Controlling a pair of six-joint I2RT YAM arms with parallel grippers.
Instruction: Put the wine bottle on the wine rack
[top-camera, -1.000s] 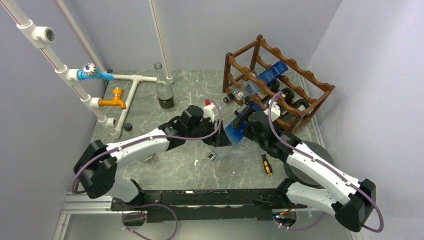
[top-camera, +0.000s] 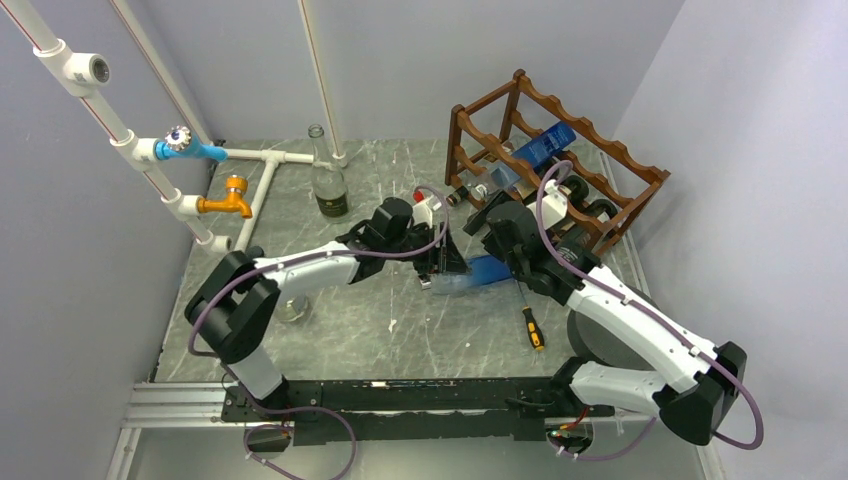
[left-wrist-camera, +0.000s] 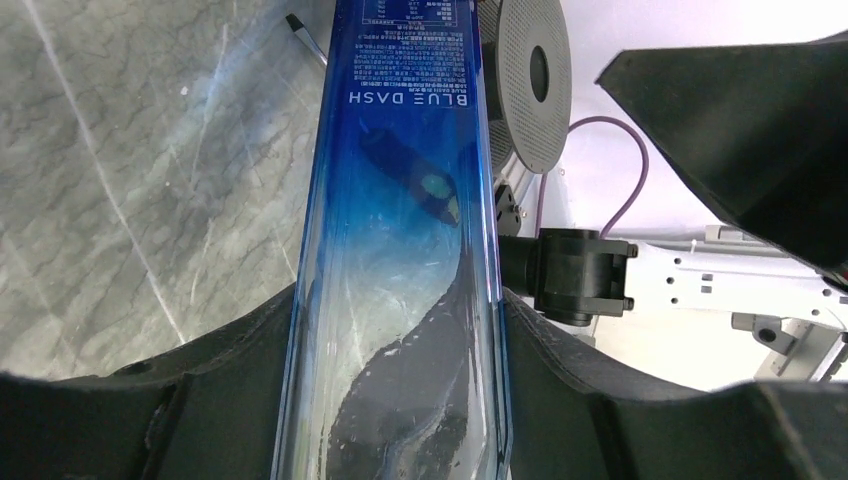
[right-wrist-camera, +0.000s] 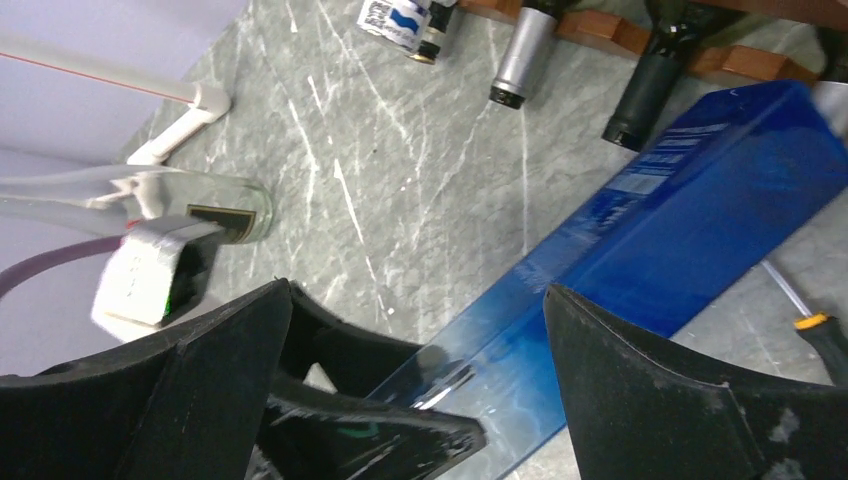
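Observation:
A blue glass bottle (top-camera: 480, 272) lettered BLUE DASH is held low, near the middle of the worktop, by my left gripper, shut on it. In the right wrist view the bottle (right-wrist-camera: 700, 200) stretches diagonally beneath my right gripper, which stands open just above it, with the left gripper's dark fingers below. The wooden wine rack (top-camera: 625, 165) stands at the back right, holding several bottles, one of them blue (top-camera: 545, 142).
A clear bottle (top-camera: 330, 190) stands at the back. A screwdriver (top-camera: 532, 328) lies front right, beside a dark round object (top-camera: 600, 335). White pipes with taps (top-camera: 225, 205) line the left side.
The held bottle has swung flatter, more left-to-right in the top view. The left arm has moved right and slightly up in the picture; the right arm has shifted slightly.

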